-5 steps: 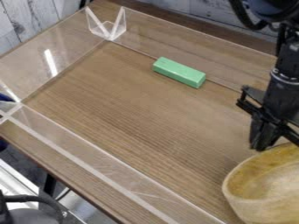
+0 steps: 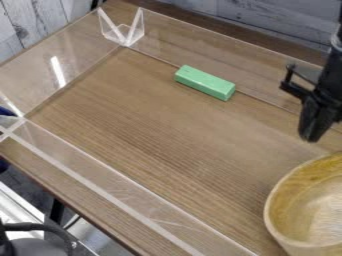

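Note:
My gripper (image 2: 313, 120) is at the right edge, over the wooden table above a yellowish round bowl (image 2: 287, 215), which is cut off by the frame's lower right. The gripper's dark tips point down and look shut, with nothing visible between them. A green block (image 2: 205, 82) lies on the table toward the back, left of the gripper.
A clear plastic piece (image 2: 120, 30) stands at the back left corner. The middle of the table (image 2: 147, 150) is bare, with clear strips along its left side.
My gripper has moved up and to the right, away from the bowl. The bowl's visible position has shifted slightly from a second ago.

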